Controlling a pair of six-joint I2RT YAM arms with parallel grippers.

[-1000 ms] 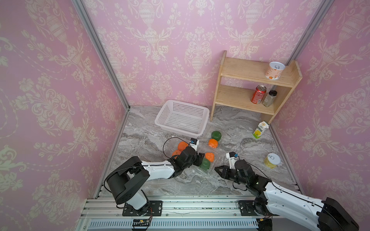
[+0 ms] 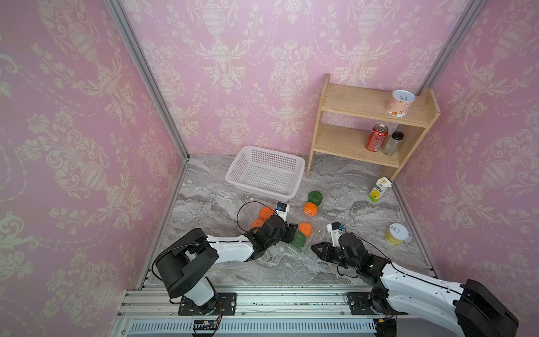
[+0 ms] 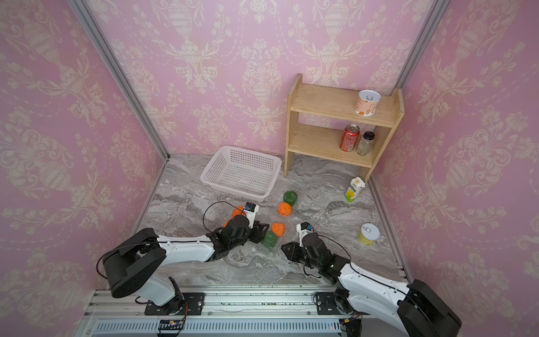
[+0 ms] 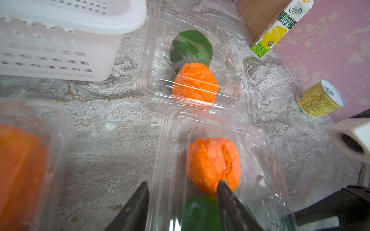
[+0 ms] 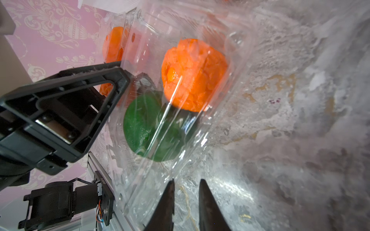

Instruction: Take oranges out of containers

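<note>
A clear container holds an orange and a green fruit. My left gripper is part open, fingers over its near left part. My right gripper is beside the container's edge in the right wrist view; whether anything is between its fingers is unclear. A second clear container behind holds an orange and a green fruit. A third, at left, holds orange fruit.
A white basket stands at the back. A wooden shelf with cans and a jar is at back right. A juice carton and yellow can stand at right. The table is clear at far left.
My right arm has shifted slightly left since a second ago. The left arm and the containers look almost unchanged.
</note>
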